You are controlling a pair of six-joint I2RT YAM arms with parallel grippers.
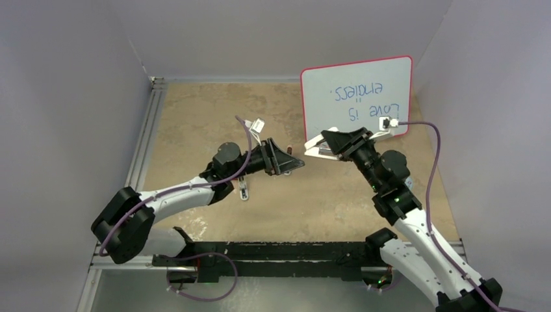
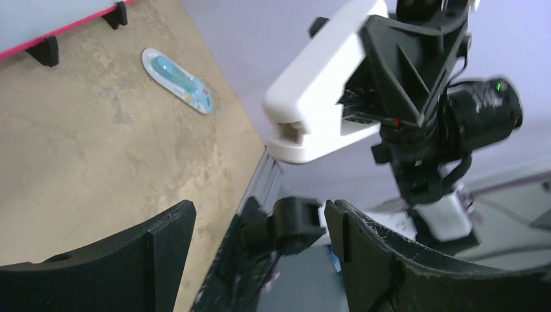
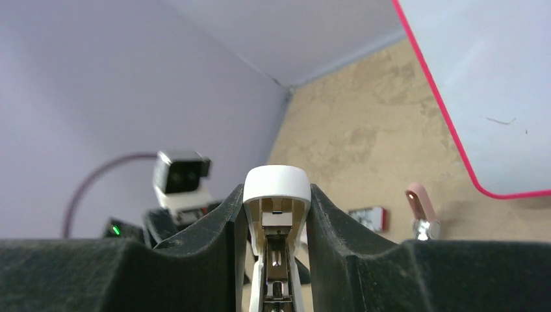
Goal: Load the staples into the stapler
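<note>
A white stapler (image 1: 321, 151), its top and base spread apart, is held up by my right gripper. In the right wrist view its white end cap (image 3: 278, 179) sits between the finger pads, with the metal channel (image 3: 277, 260) running down below. I cannot tell whether staples lie in that channel. My left gripper is open and empty, a short way left of the stapler in the top view. From the left wrist view, the stapler (image 2: 318, 78) appears above and beyond my left fingers, apart from them.
A whiteboard (image 1: 357, 91) stands at the back right. On the table lie a blue-and-white pack (image 2: 177, 81), a pink-handled tool (image 3: 421, 203), a small box with a red end (image 3: 370, 218) and a slim white-and-dark item (image 1: 243, 188). The front middle is bare.
</note>
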